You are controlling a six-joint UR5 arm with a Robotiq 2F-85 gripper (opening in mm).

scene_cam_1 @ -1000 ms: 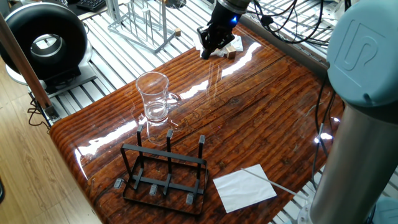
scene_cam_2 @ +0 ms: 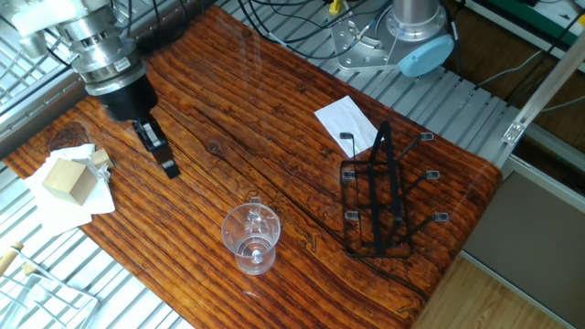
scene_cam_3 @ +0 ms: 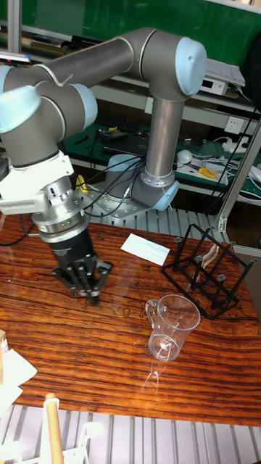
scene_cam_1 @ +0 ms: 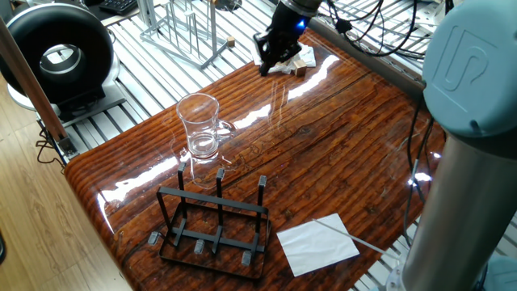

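A clear glass mug (scene_cam_1: 200,129) stands upright on the wooden table, its handle facing the robot's base side in the overhead view (scene_cam_2: 253,239). A black wire rack (scene_cam_1: 214,230) with several upright prongs and grey tips stands on the table, apart from the mug; nothing hangs on it. My gripper (scene_cam_3: 86,295) points downward above the tabletop, well clear of mug and rack. No object shows at its fingertips, but its fingers (scene_cam_2: 157,146) overlap from the side, so how far they are spread is unclear.
White paper (scene_cam_1: 317,244) lies beside the rack. Wooden blocks (scene_cam_2: 70,181) rest on another white sheet at the table's edge near my gripper. A grey wire rack (scene_cam_1: 187,36) stands off the table. Bare tabletop separates my gripper from the mug.
My gripper has shifted very slightly in exterior view 1, its tip a little to the left and up. Mug, rack and paper stay where they were.
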